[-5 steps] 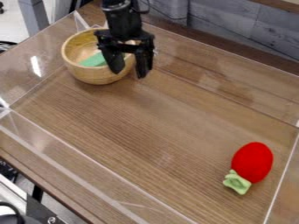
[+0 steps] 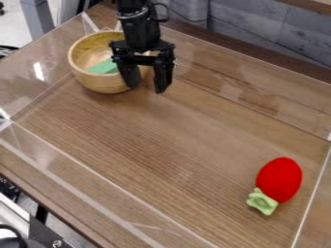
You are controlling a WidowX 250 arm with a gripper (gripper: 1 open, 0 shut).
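The black gripper hangs over the right side of a light wooden bowl at the upper left of the camera view, its fingers apart. A green object lies in the bowl, partly hidden by the gripper; whether the fingers touch it I cannot tell.
A red object with a pale green part lies at the lower right of the wooden table. The table's middle and front are bare. Its left edge borders a dark area with cables.
The gripper has shifted slightly to the right over the bowl. The bowl and the red object look unmoved.
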